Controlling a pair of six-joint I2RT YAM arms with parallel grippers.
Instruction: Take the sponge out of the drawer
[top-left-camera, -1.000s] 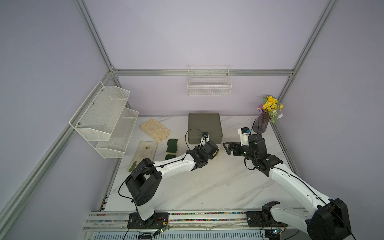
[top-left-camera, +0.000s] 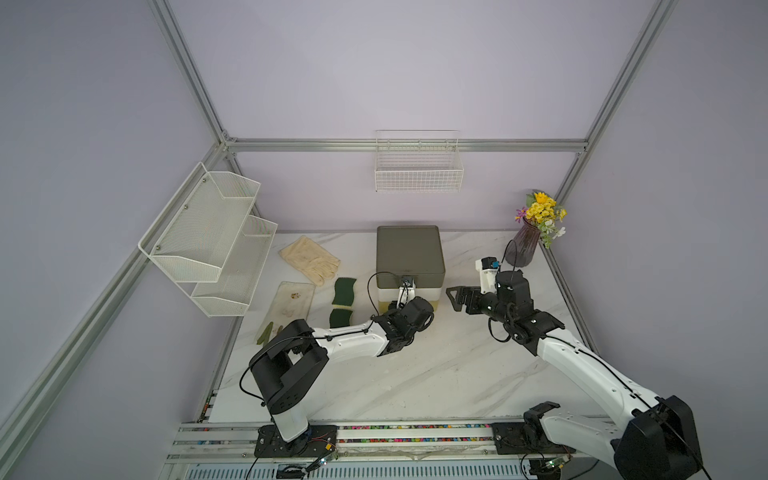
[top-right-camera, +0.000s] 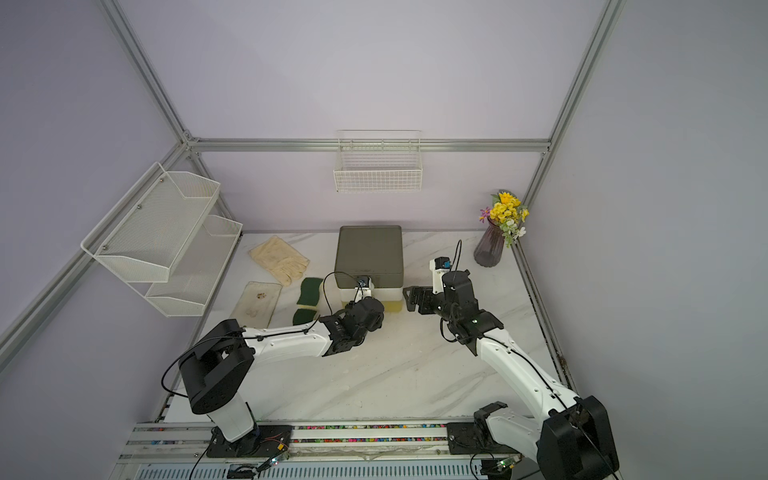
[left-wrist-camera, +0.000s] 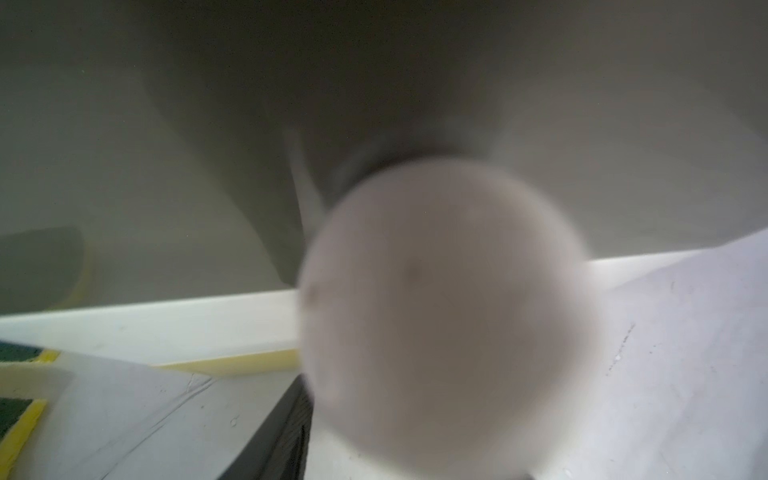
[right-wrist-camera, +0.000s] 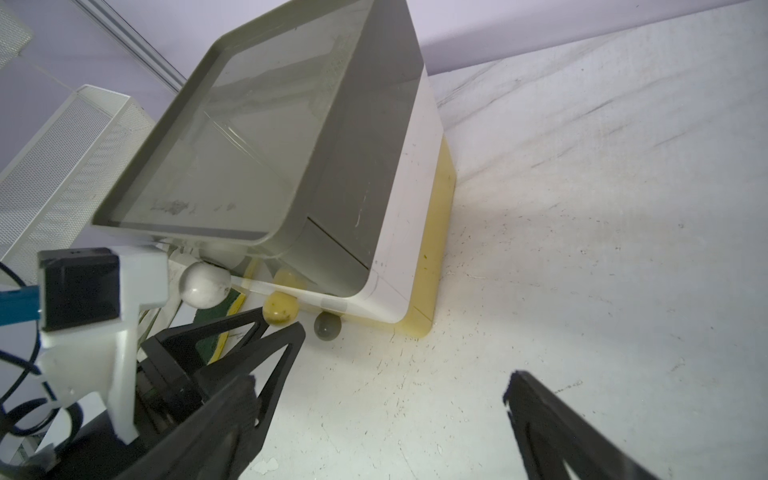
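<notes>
The small drawer unit (top-left-camera: 409, 252), with a grey top and white and yellow lower bands, stands against the back of the table, its drawers closed. On its front are a white knob (right-wrist-camera: 204, 285), a yellow knob (right-wrist-camera: 280, 308) and a dark knob (right-wrist-camera: 327, 325). My left gripper is at this front, fingers apart by the yellow knob; contact cannot be told. The white knob fills the middle of the left wrist view. My right gripper is open and empty, right of the unit. No sponge inside a drawer is visible.
Two green sponges, one farther back (top-left-camera: 344, 291) and one nearer (top-left-camera: 340, 317), lie left of the unit. Farther left are a pair of beige gloves (top-left-camera: 310, 260) and a tray (top-left-camera: 289, 305). A flower vase (top-left-camera: 523, 243) stands at the back right. The front table is clear.
My left gripper has shifted slightly left and toward the front of the table, showing more of the unit's front. The right arm looks unmoved.
</notes>
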